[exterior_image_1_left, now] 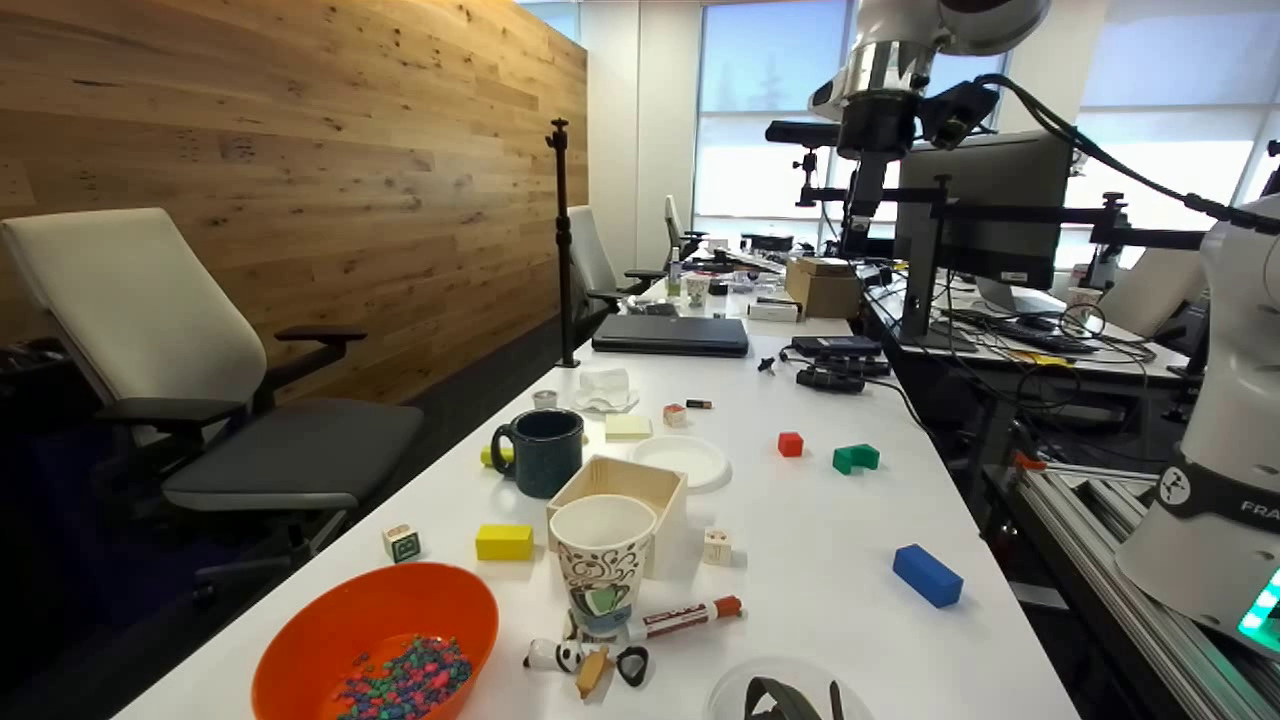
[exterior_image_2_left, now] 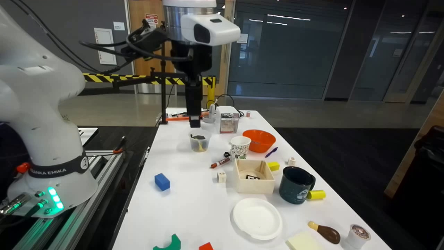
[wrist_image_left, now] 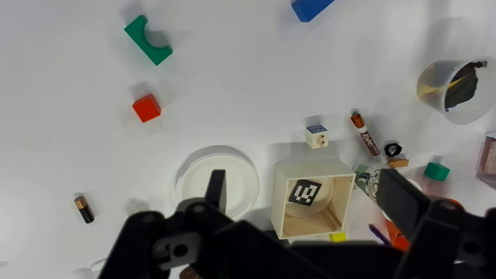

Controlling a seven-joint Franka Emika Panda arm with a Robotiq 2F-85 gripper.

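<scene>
High over the white table my gripper stands open, its two fingers [wrist_image_left: 216, 188] wide apart with nothing between them. In exterior view 2 the gripper [exterior_image_2_left: 194, 121] points straight down, seen edge-on. Beneath it in the wrist view lie a wooden box [wrist_image_left: 277, 200] with a black-and-white marker inside, a white plate [wrist_image_left: 209, 179], a lettered cube [wrist_image_left: 317, 136], a brown marker pen [wrist_image_left: 365, 135], a red cube [wrist_image_left: 147, 108], a green arch block [wrist_image_left: 146, 42] and a blue block [wrist_image_left: 310, 8]. The patterned paper cup [wrist_image_left: 369, 179] is partly hidden by a finger.
A dark mug [exterior_image_2_left: 295, 185] stands beside the box. An orange bowl [exterior_image_1_left: 462, 600] holds small coloured pieces. The clear tub [exterior_image_2_left: 199, 141] contains dark items. A closed laptop [exterior_image_1_left: 669, 335] and cables lie farther along the table. Open tabletop surrounds the blue block.
</scene>
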